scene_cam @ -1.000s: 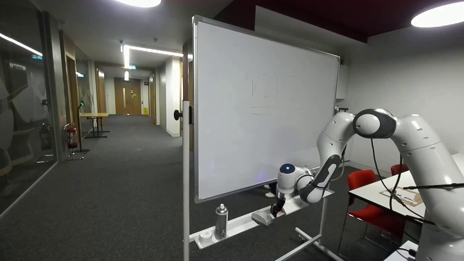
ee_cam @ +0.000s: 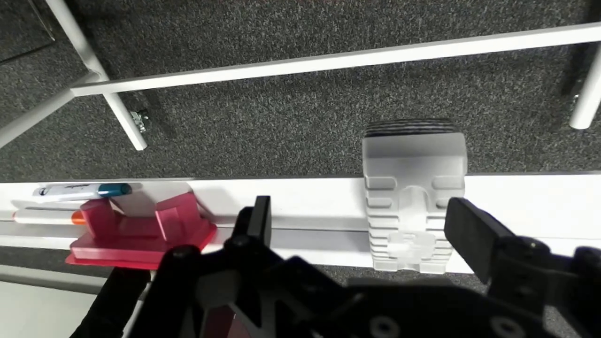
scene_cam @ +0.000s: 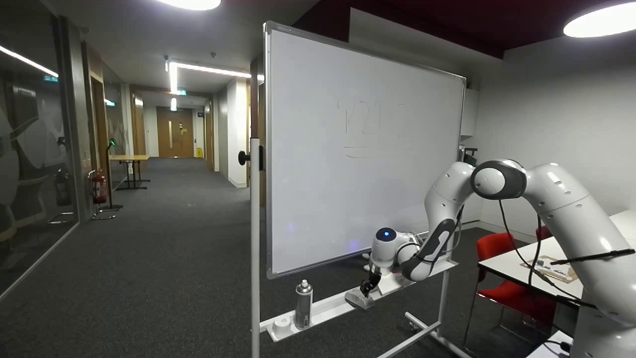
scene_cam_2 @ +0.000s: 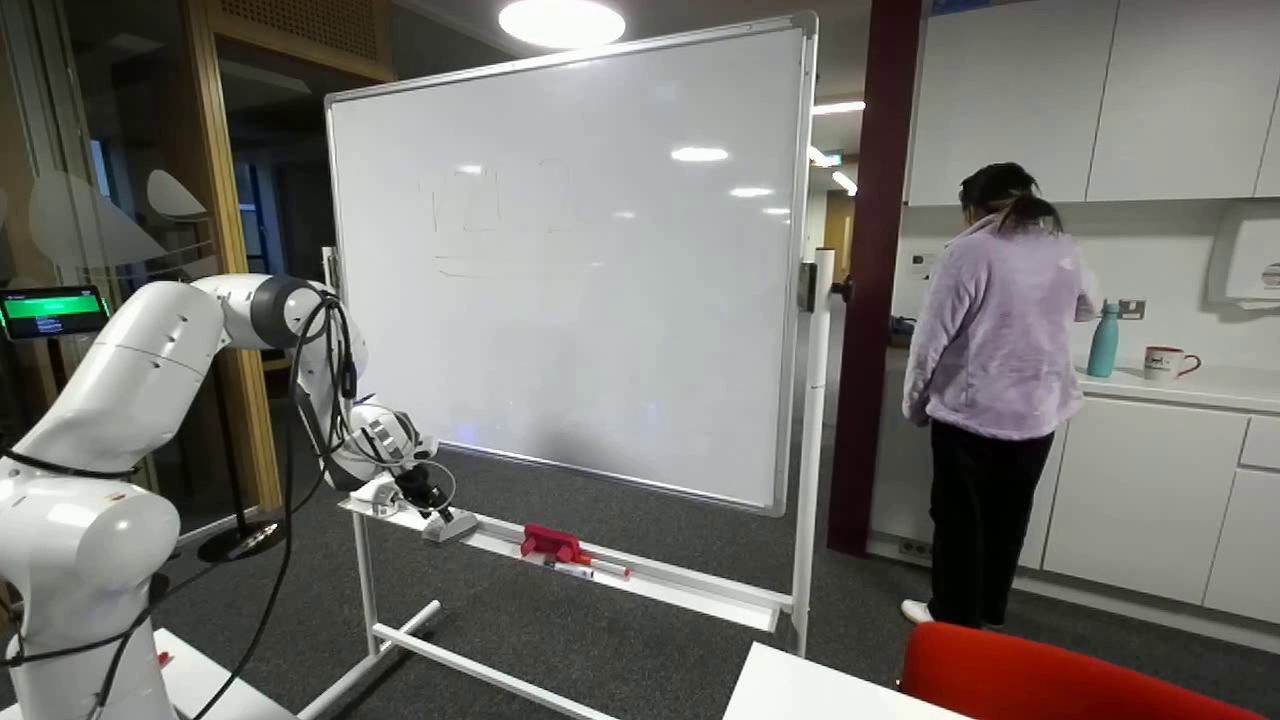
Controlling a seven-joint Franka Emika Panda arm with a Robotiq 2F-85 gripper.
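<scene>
A grey ribbed whiteboard eraser (ee_cam: 414,197) lies across the white tray (ee_cam: 315,197) under the whiteboard (scene_cam_2: 576,312). Open, my gripper has one fingertip over the eraser's right edge and the other well off to its left, over bare tray. Whether a finger touches the eraser I cannot tell. From outside, the gripper (scene_cam: 370,285) appears right at the eraser (scene_cam: 359,299). Faint writing (scene_cam: 360,119) shows on the upper board, with two short lines below it.
On the tray are a red holder (ee_cam: 141,231), a blue-capped marker (ee_cam: 84,191) and an orange-capped marker (ee_cam: 48,216). Farther along stand a spray can (scene_cam: 303,305) and a white roll (scene_cam: 281,325). A person (scene_cam_2: 998,312) faces the counter.
The arm has moved left in the first exterior view, bringing the gripper closer in over the eraser. The eraser has not visibly moved.
</scene>
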